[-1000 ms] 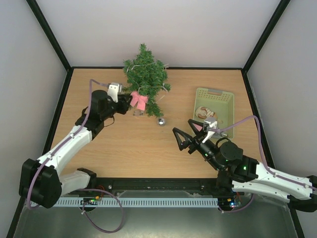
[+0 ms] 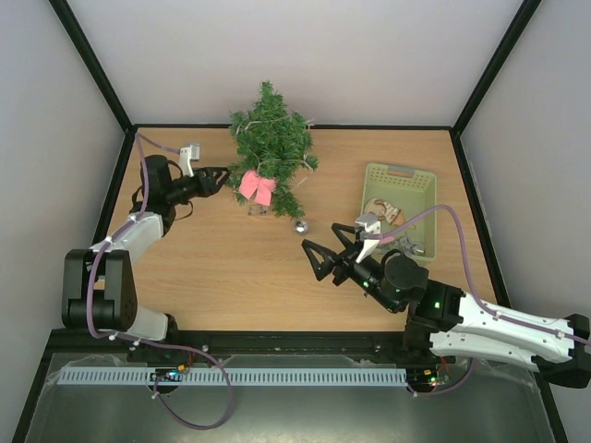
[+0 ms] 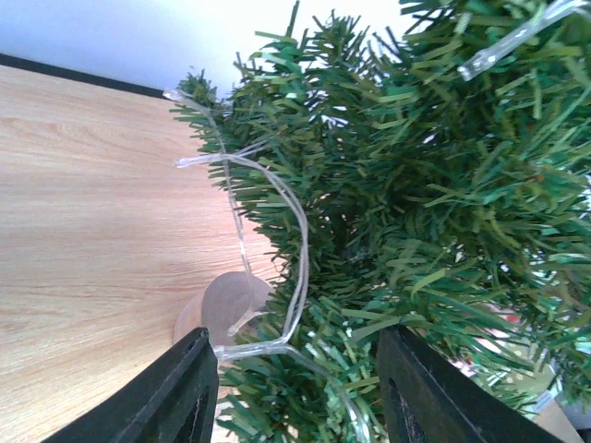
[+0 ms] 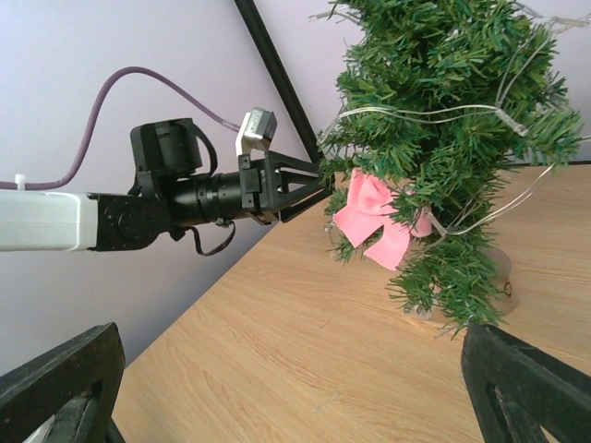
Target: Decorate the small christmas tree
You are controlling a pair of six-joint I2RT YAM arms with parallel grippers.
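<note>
The small tree (image 2: 272, 138), with white light wires and a pink bow (image 2: 257, 187) on its lower front, stands at the table's back middle. My left gripper (image 2: 219, 177) is open at the tree's left side; green branches fill its wrist view between the fingertips, with nothing clearly held. My right gripper (image 2: 325, 245) stands open over the front right of the table, below and right of the tree, its fingers framing bare table in the right wrist view. A silver ball (image 2: 300, 227) lies on the table just right of the tree's base.
A green basket (image 2: 420, 185) with assorted decorations stands at the right, partly behind the right arm. The table (image 2: 212, 286) is clear in front of the tree. Dark frame posts and walls bound the workspace.
My left gripper has moved left and up in the top view, off the bow's side. My right gripper has shifted slightly leftward and upward in the top view.
</note>
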